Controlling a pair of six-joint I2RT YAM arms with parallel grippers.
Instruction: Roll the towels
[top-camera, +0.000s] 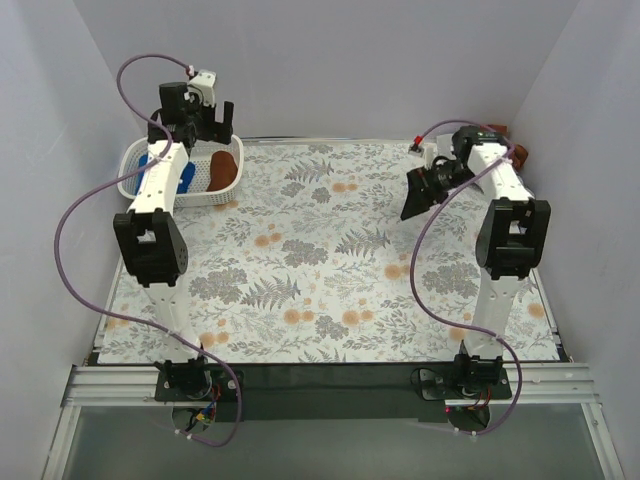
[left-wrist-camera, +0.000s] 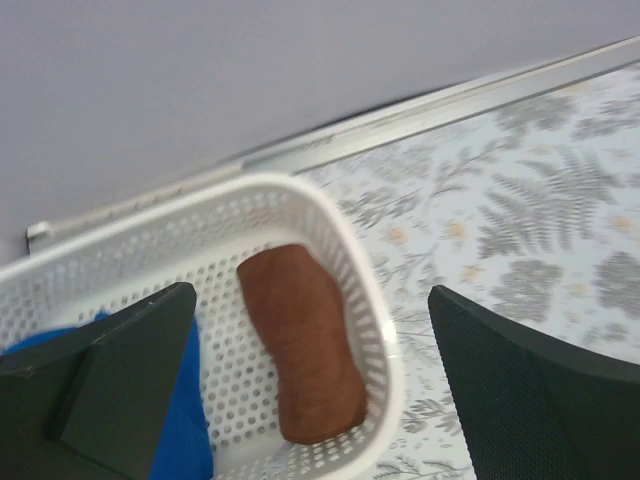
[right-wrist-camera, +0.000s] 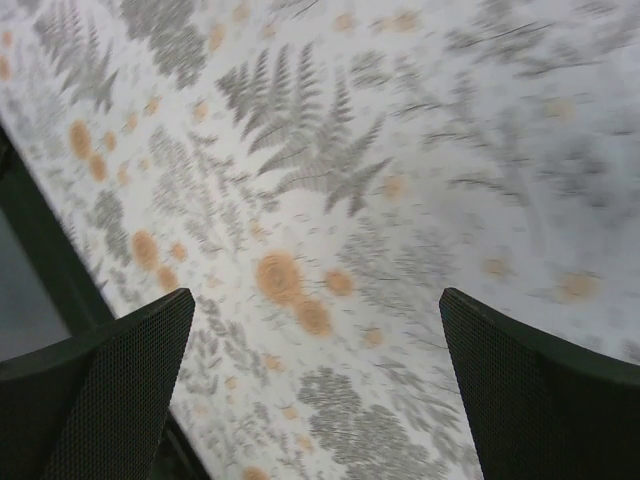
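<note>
A rolled brown towel (left-wrist-camera: 303, 340) lies in the white perforated basket (left-wrist-camera: 376, 300), against its right wall in the left wrist view. Beside it in the same basket is a blue towel (left-wrist-camera: 185, 420), partly hidden behind a finger. Above the basket, my left gripper (top-camera: 222, 120) hangs open and empty, its fingers well apart. Another brown towel (top-camera: 519, 155) shows at the back right of the table, mostly hidden behind the right arm. Out over the patterned tablecloth, my right gripper (top-camera: 412, 197) is open, with only cloth visible between its fingers.
The tablecloth (top-camera: 310, 250) is bare and flat across the middle and front. Grey walls close in the left, back and right sides. The table's front edge (top-camera: 330, 362) drops off toward the arm bases.
</note>
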